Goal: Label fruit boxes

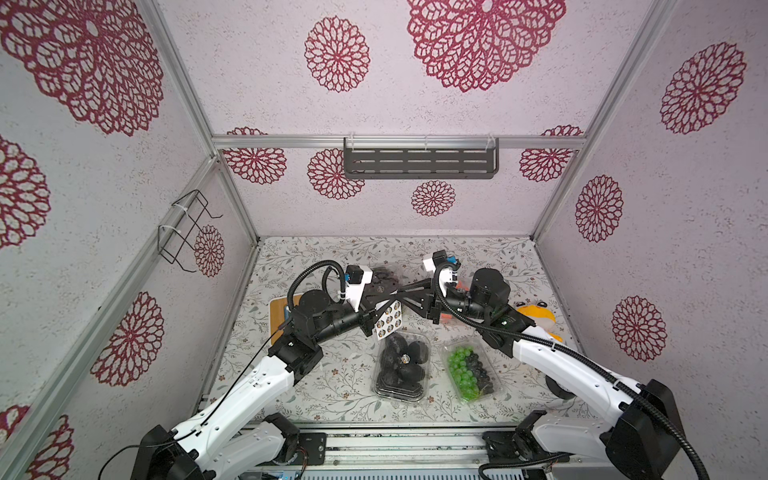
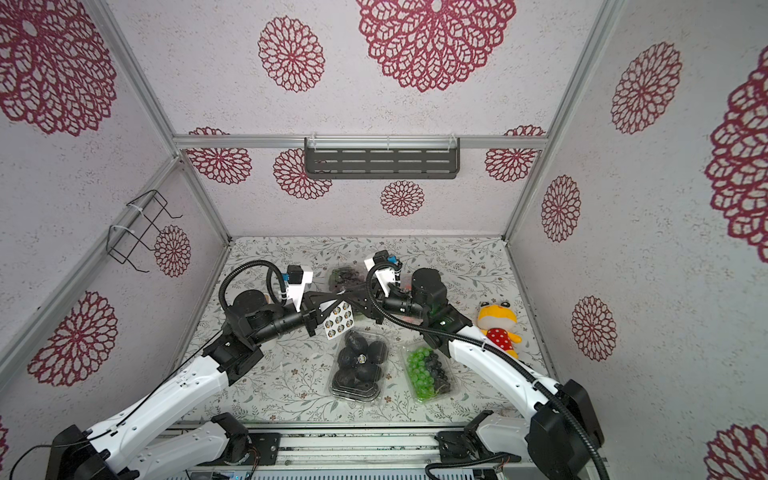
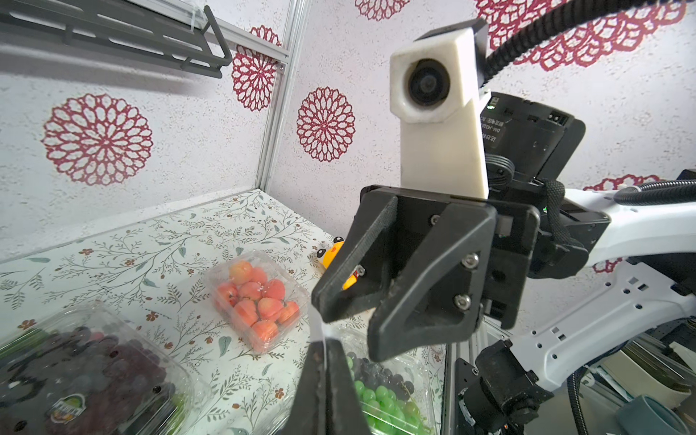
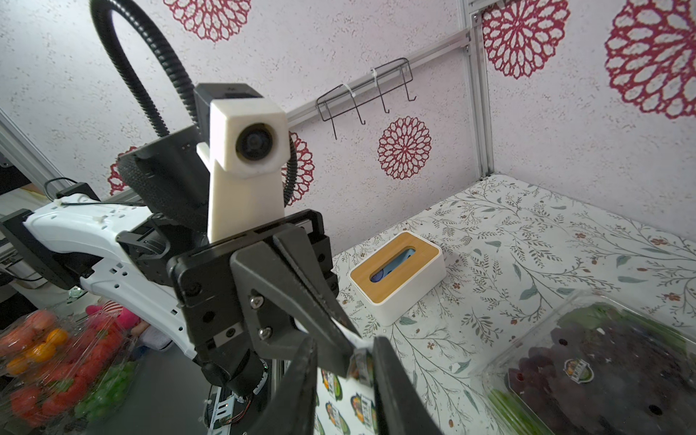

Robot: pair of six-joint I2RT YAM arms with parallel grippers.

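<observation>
A white sticker sheet (image 1: 389, 321) hangs from my left gripper (image 1: 392, 297), whose fingers are shut on it, above the middle of the table. My right gripper (image 2: 359, 297) has its fingertips at the sheet's upper part, meeting the left one; in the right wrist view its fingers are a little apart, with the sheet behind them. Below lie a box of dark fruit (image 1: 400, 369) and a box of green and black grapes (image 1: 464, 372). A box of dark grapes (image 4: 565, 369), bearing a label, lies behind; a box of peaches (image 3: 253, 297) sits to its right.
A tissue box (image 4: 391, 268) stands at the left, a yellow toy (image 2: 496, 320) at the right. A grey shelf (image 1: 421, 164) hangs on the back wall, a wire rack (image 1: 182, 232) on the left wall. The back corners of the table are clear.
</observation>
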